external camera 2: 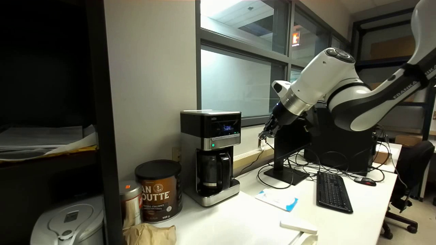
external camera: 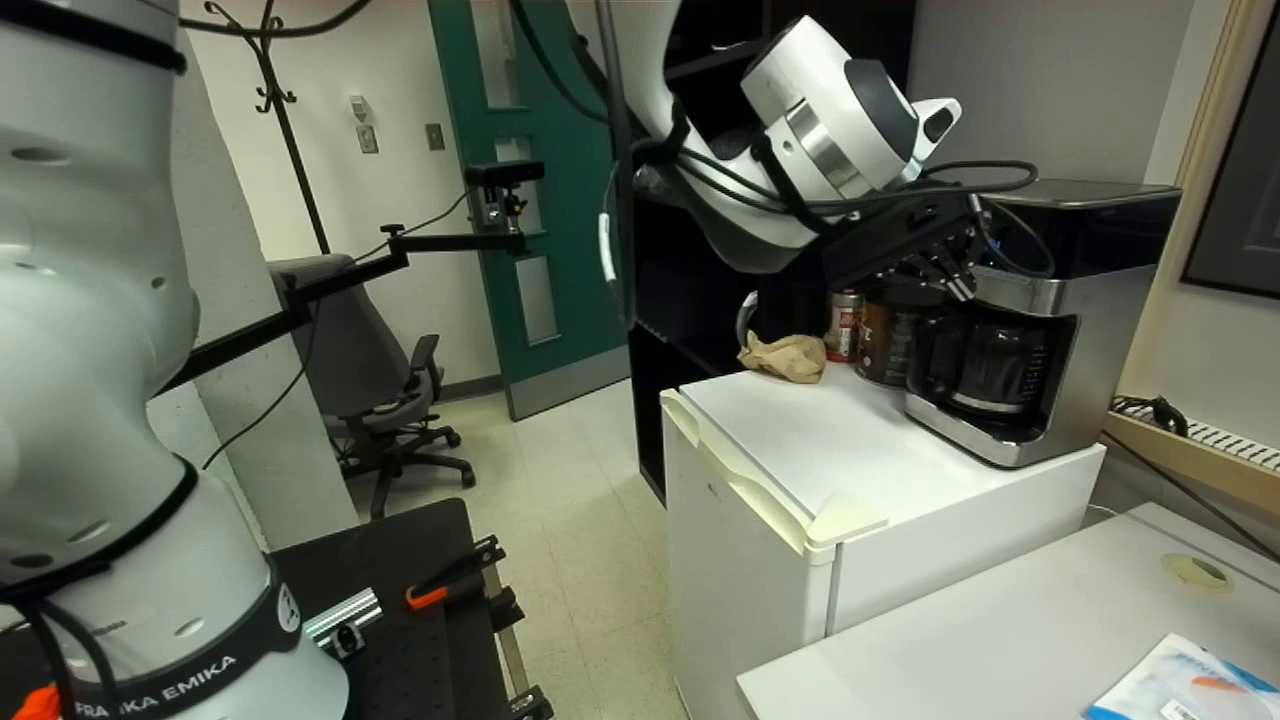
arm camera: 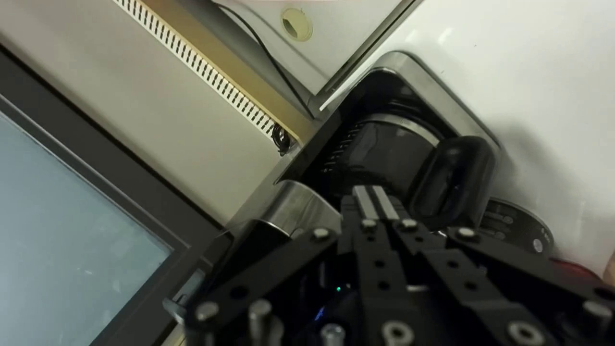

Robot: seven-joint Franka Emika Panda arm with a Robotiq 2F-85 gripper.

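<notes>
A black and steel coffee maker [external camera 2: 211, 130] stands on the white fridge top, its display lit and a green light glowing on its front. Its glass carafe [arm camera: 387, 151] sits inside, with the black handle pointing outward. In the wrist view my gripper is shut, its two fingers side by side with nothing showing between them. The fingertips appear in front of the carafe and near the steel band of the machine. Exterior view 1 has the gripper [external camera: 963, 288] at the height of that band; whether it touches cannot be told.
Left of the machine stand a brown coffee can [external camera 2: 158, 192] and a smaller tin [external camera 2: 130, 202], with a crumpled paper bag [external camera: 783, 356] in front. The fridge top [external camera: 792, 420] before them is clear. A desk [external camera: 1020, 624] adjoins it, with a keyboard [external camera 2: 333, 192] on it.
</notes>
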